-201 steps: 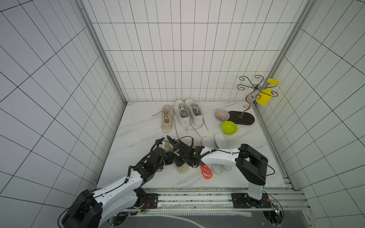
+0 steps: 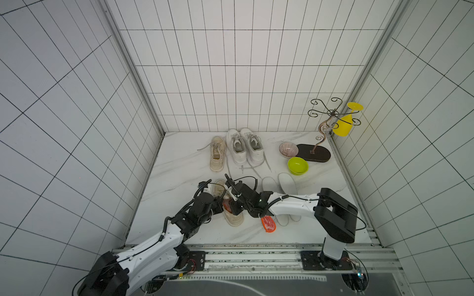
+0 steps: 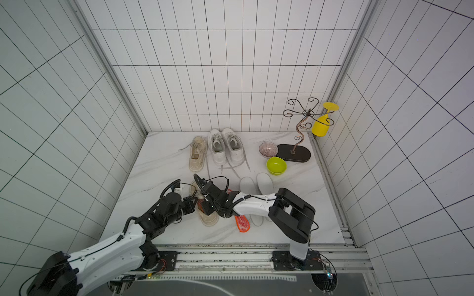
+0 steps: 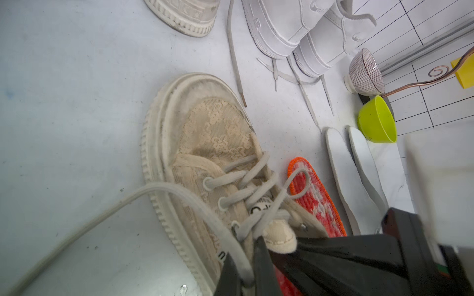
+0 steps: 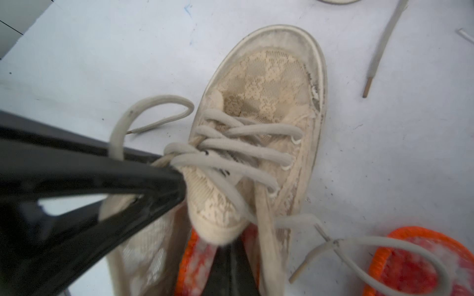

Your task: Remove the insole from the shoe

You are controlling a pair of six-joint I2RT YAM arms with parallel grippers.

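A beige lace-up shoe (image 5: 271,79) lies on the table between my arms, toe away in both wrist views. Inside its opening shows a red insole with an orange edge (image 5: 190,254). My right gripper is shut over the opening, below the tongue; its tips are partly hidden by the tongue, and nothing shows between the fingers. My left gripper is shut against the shoe's side edge near the laces (image 4: 237,180); whether thin fabric or lace is pinched is hidden. A second red insole (image 2: 268,224) lies on the table to the right.
White insoles (image 2: 287,183) lie beside the red one, under the right forearm. Behind stand another beige shoe (image 2: 217,154) and white shoes (image 2: 245,146). A green bowl (image 2: 297,165), patterned bowl (image 2: 288,149) and metal stand (image 2: 313,153) are back right. Left table is clear.
My right gripper has moved slightly right over the shoe. More of the red inside the shoe now shows. My left arm has hardly moved.
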